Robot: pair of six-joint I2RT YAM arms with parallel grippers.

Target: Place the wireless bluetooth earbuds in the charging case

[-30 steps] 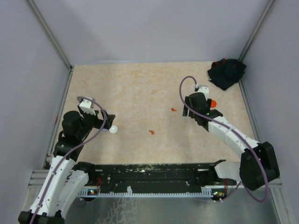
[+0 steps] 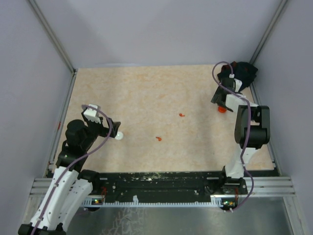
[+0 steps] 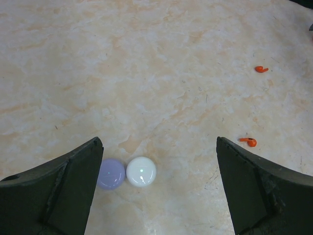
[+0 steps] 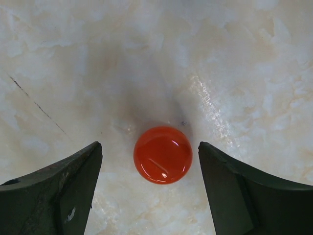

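Observation:
Two small orange earbuds lie apart on the table: one (image 2: 181, 114) farther back, the other (image 2: 158, 138) nearer the front. The left wrist view shows both, a far earbud (image 3: 260, 69) and a near earbud (image 3: 248, 142). A glossy round red case (image 4: 163, 155), its lid apparently closed, sits on the table at the right side. Over this case hangs my right gripper, open, its fingers on either side with gaps to the case. At the left, my left gripper stands open with nothing between its fingers.
A white round object (image 3: 141, 171) and a purple one (image 3: 111, 174) stand side by side near my left gripper. A dark cloth or cap (image 2: 242, 73) fills the back right corner. The table's middle is largely clear.
My right arm has swung toward the back right, bringing its gripper from left of the red case to over it. The left arm and the earbuds have stayed put.

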